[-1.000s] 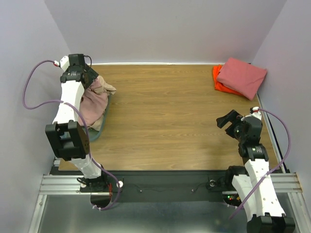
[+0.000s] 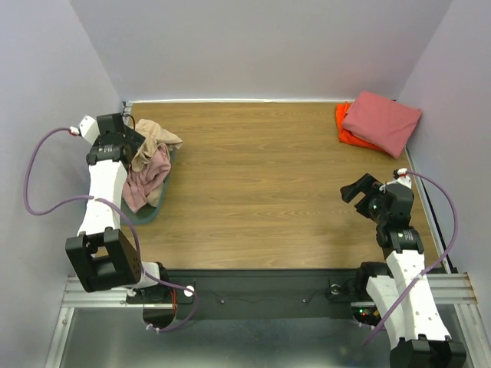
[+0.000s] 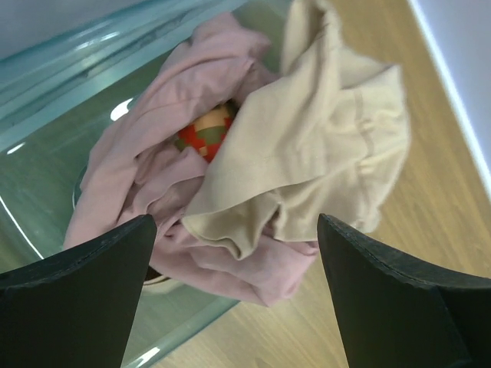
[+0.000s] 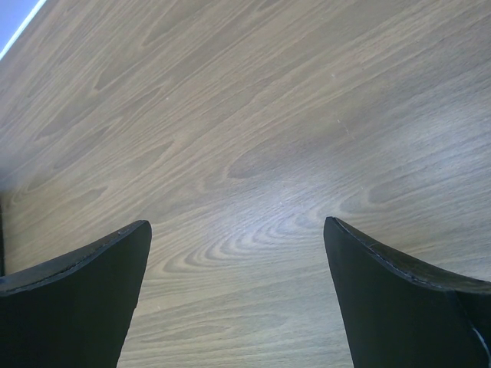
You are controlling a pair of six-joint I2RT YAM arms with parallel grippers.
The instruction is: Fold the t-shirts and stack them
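Note:
Crumpled shirts lie in a green-grey bin (image 2: 146,217) at the table's left side: a beige one (image 2: 157,139) hangs over the bin's far edge, and a pink one (image 2: 148,179) is heaped beside it. Over the bin's far part is my left gripper, open, with the beige and pink cloth below and beyond its fingers. A red-and-green checked piece (image 3: 207,134) peeks out between the folds. On the right, a folded pink shirt (image 2: 383,123) rests on a folded orange one (image 2: 344,126). My right gripper (image 2: 350,192) stands open above bare wood, holding nothing.
Bare table (image 2: 253,184) fills the whole middle. White walls bound the back and both sides. The folded stack sits in the far right corner, beyond my right arm.
My left arm has drawn back toward the near side and slightly left over the bin. The pink cloth has shifted in its heap. The right arm and the folded stack are still.

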